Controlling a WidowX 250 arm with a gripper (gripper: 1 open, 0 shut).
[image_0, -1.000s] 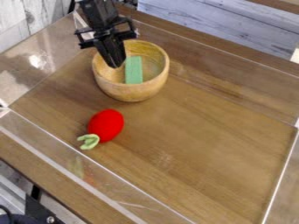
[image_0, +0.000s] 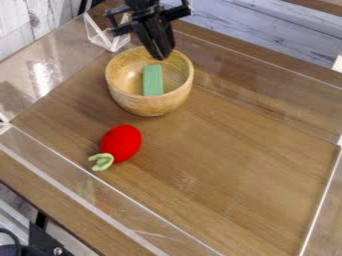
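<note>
My black gripper (image_0: 163, 52) hangs at the top, just over the back rim of a wooden bowl (image_0: 134, 99), shut with nothing visible between its fingers. Inside the bowl lies a green block (image_0: 152, 78). A red vegetable with a pale green top (image_0: 120, 142) lies on the table in front of the bowl, slightly to its left.
The wooden table (image_0: 241, 160) is clear to the right of the bowl. Clear strips run along its left and right edges, and a pale slatted wall (image_0: 281, 30) stands behind it.
My gripper has risen from over the bowl's left part and moved to the right. The bowl, green block and red vegetable look roughly in place.
</note>
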